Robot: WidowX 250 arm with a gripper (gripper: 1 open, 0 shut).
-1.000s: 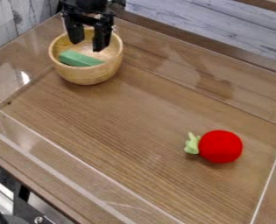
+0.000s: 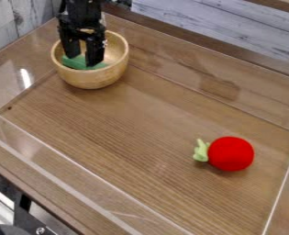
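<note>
A tan round bowl (image 2: 104, 75) sits at the upper left of the table with a green object (image 2: 81, 62) inside it. My dark gripper (image 2: 82, 51) reaches down into the bowl over the green object and partly hides it; it appears open, though its fingertips are hard to make out. A red round object with a green top, like a tomato or strawberry (image 2: 230, 153), lies at the lower right.
The wooden table (image 2: 134, 165) is clear across its middle and lower left. A pale wall stands behind the bowl at the top left.
My gripper has moved left and lower into the bowl, over the green object, which it now covers more. The red object has not moved.
</note>
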